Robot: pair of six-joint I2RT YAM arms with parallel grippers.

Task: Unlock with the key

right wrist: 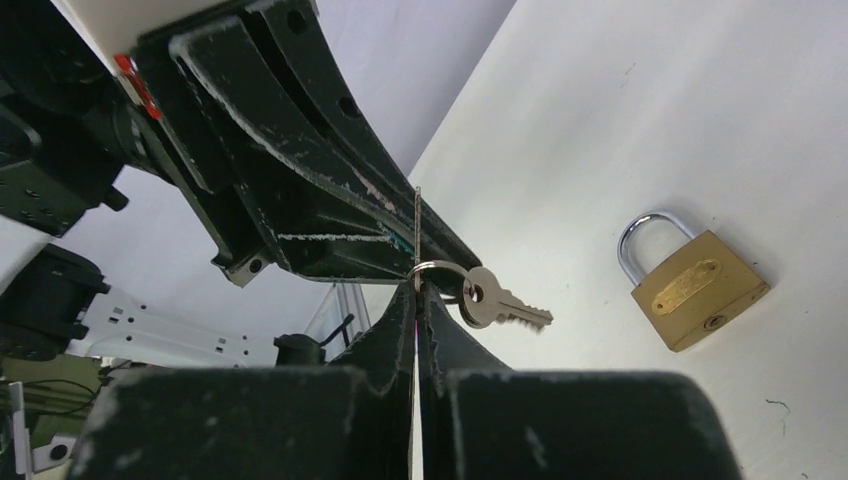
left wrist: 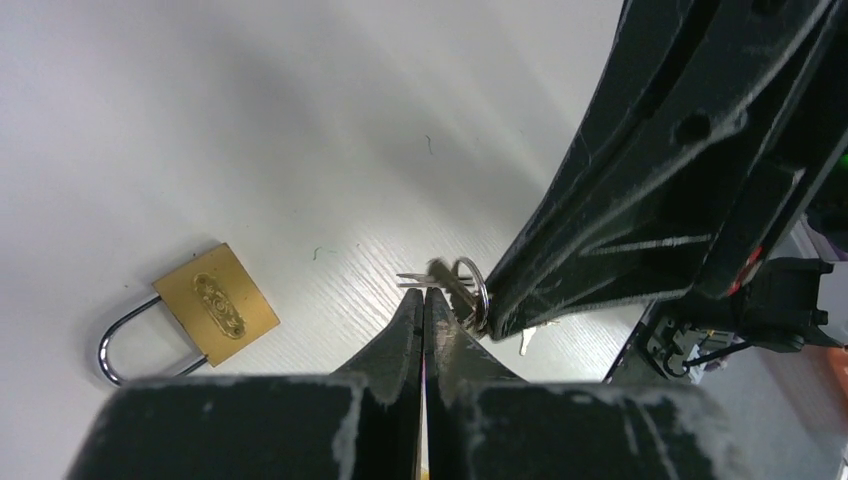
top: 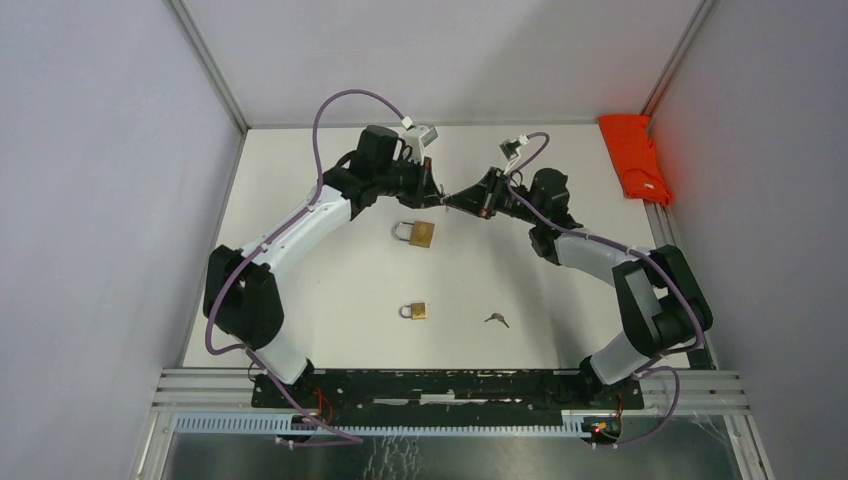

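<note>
My left gripper [top: 441,200] and right gripper [top: 449,202] meet tip to tip above the far middle of the table. A ring with silver keys [right wrist: 492,300] hangs at the meeting point. From the right wrist view, one key stands edge-on out of the shut right gripper, while another points right, in front of the left gripper's tip. The left gripper is shut beside the keys, with nothing clearly showing between its fingers. Close by on the table lies the large brass padlock [top: 421,234], its shackle closed; its keyhole [right wrist: 715,322] faces the right wrist camera.
Nearer the front lie a small brass padlock [top: 418,311] and, to its right, another set of keys [top: 497,319]. An orange-red cloth [top: 636,158] rests at the back right corner. Bare table surrounds the locks.
</note>
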